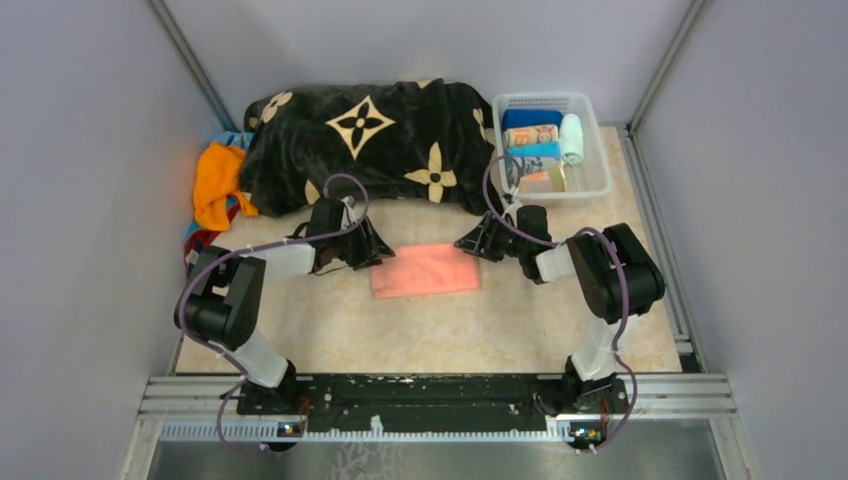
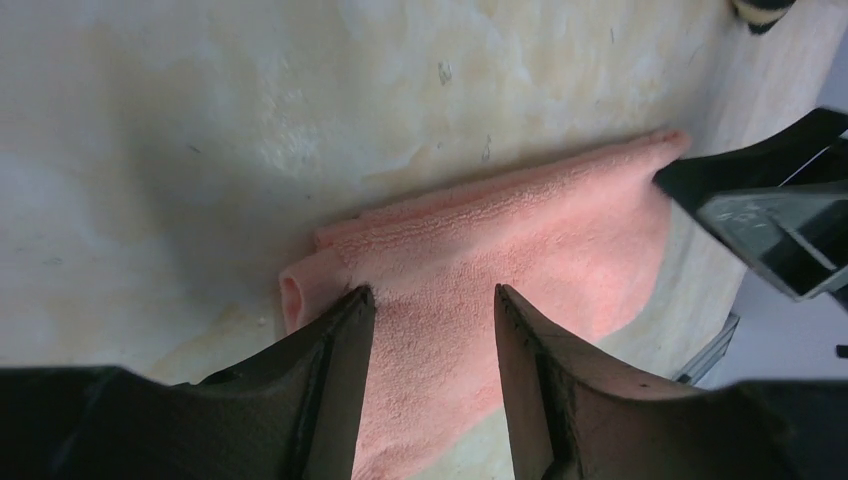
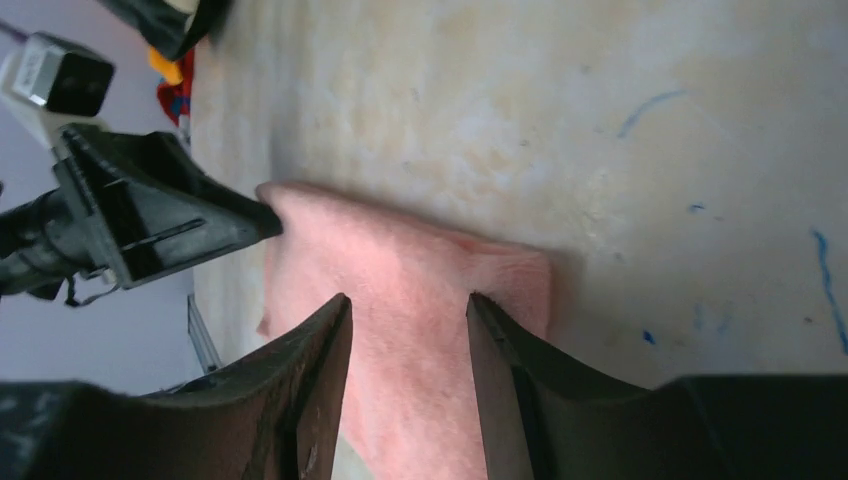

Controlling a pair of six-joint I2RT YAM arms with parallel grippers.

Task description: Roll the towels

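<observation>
A folded pink towel (image 1: pixel 425 272) lies flat in the middle of the table (image 1: pixel 420 330). My left gripper (image 1: pixel 381 256) is at its top left corner; in the left wrist view its fingers stand apart over the pink towel (image 2: pixel 430 330), near the folded edge. My right gripper (image 1: pixel 466 247) is at the top right corner; in the right wrist view its fingers stand apart over the towel (image 3: pixel 400 390), at a raised folded edge. Neither has visibly closed on the cloth.
A dark patterned blanket (image 1: pixel 380 140) lies along the back. Orange and coloured cloths (image 1: pixel 215 190) are piled at the left. A plastic basket (image 1: pixel 596 180) with rolled towels stands at the back right. The front table area is clear.
</observation>
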